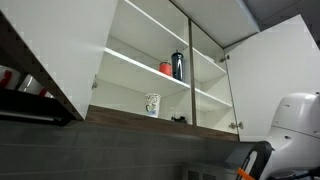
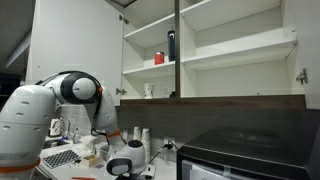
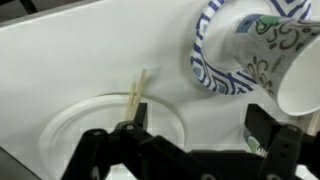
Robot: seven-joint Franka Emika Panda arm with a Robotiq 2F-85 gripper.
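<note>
In the wrist view my gripper stands open, its dark fingers wide apart with nothing held between them. Below it, a round white plate (image 3: 62, 122) lies on a white surface, with thin light-coloured sticks (image 3: 138, 92) across its upper edge. A printed paper cup (image 3: 262, 45) is at the right, close by the right finger, over a plate with a blue-patterned rim (image 3: 204, 70). The white arm (image 2: 128, 160) reaches low over the counter in exterior view 2, where its fingers are hard to make out.
Open cabinet shelves overhead carry a white patterned cup (image 1: 153, 104), a red canister (image 1: 165, 68) and a dark tall container (image 1: 178, 66). A black appliance (image 2: 240, 145) stands right of the arm. Stacked cups (image 2: 145, 140) and a dish rack (image 2: 60, 158) are on the counter.
</note>
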